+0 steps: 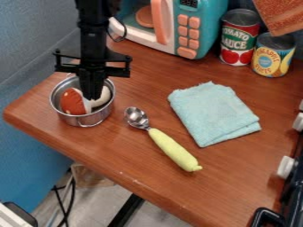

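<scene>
My gripper [90, 89] reaches down into a steel pot [92, 118] at the left of the wooden table; whether it is open or shut is hard to tell. Inside the pot are a red-orange item [73, 105] and a pale item around my fingertips, partly hidden by the gripper. To the right of the pot lies a spoon with a round steel head [136, 117] and a pale yellow handle [174, 150].
A folded light-blue cloth [215, 113] lies right of centre. A toy microwave [180, 27] and two cans [239, 40] stand at the back. A black appliance [279, 204] is at the right edge. The front table area is clear.
</scene>
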